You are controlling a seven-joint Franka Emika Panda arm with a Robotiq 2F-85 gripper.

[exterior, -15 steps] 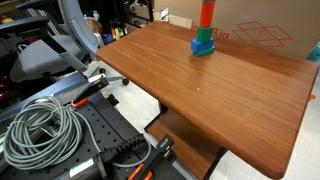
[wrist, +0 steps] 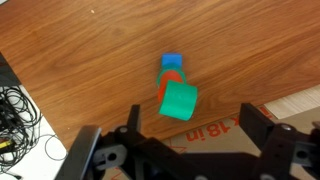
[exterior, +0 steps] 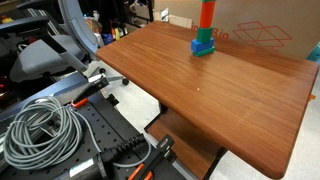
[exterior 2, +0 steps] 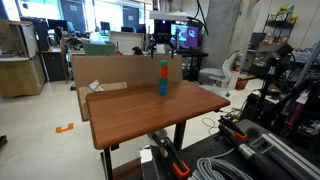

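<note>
A tower of coloured blocks (exterior 2: 163, 73) stands upright on the brown wooden table (exterior 2: 150, 112). In exterior view 2 a green block tops it, with red, green and blue parts below. Exterior view 1 cuts off the top of the tower and shows its red part (exterior: 207, 15) above green and a blue base (exterior: 201, 47). Seen from above in the wrist view, the green top block (wrist: 179, 99) lies between and slightly ahead of my open gripper's (wrist: 190, 121) spread fingers. Nothing is held; the height above the tower is hard to judge.
Cardboard panels (exterior 2: 112, 74) stand along the table's far side, close behind the tower. A coiled grey cable (exterior: 45, 135) lies on the dark surface beside the table. Most of the tabletop around the tower is bare.
</note>
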